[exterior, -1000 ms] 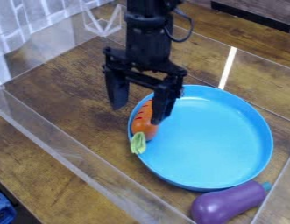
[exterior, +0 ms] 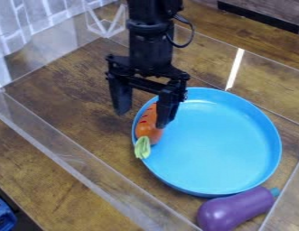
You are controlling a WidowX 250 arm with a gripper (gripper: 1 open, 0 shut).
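Note:
My black gripper (exterior: 143, 101) hangs from the top centre, open, its fingers on either side over the left rim of the blue plate. An orange carrot toy (exterior: 148, 128) with a pale green top lies on the plate's left edge, just below the gripper and partly hidden by it. The blue plate (exterior: 218, 153) fills the right middle of the view.
A purple eggplant toy (exterior: 230, 209) lies outside the plate at the lower right. A blue object (exterior: 1, 217) is at the lower left edge. Wooden floor to the left of the plate is clear, bordered by clear walls.
The gripper has shifted slightly down and to the left over the last second. The carrot, plate and eggplant look unmoved.

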